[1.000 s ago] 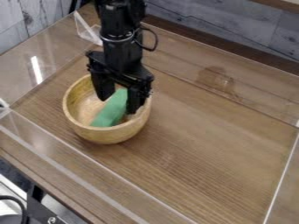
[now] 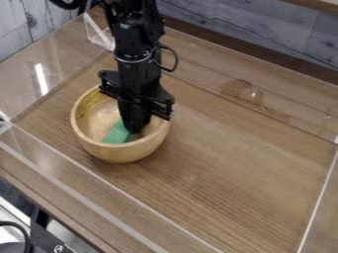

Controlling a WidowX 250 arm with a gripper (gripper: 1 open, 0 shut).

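Note:
My black arm reaches down from the top into a round tan wooden bowl (image 2: 122, 151). The gripper (image 2: 130, 118) is over and inside the bowl. A green object (image 2: 119, 134) lies in the bowl, partly hidden beneath the gripper. The fingertips are dark and overlapping, so whether anything is between them cannot be seen clearly; the gripper looks shut.
The bowl stands on a light wooden table (image 2: 238, 158), clear to the right of it. A grey wall runs along the back right. Black cables lie beyond the table's lower left edge.
The gripper has moved lower and toward the viewer into the bowl, now covering more of the green object.

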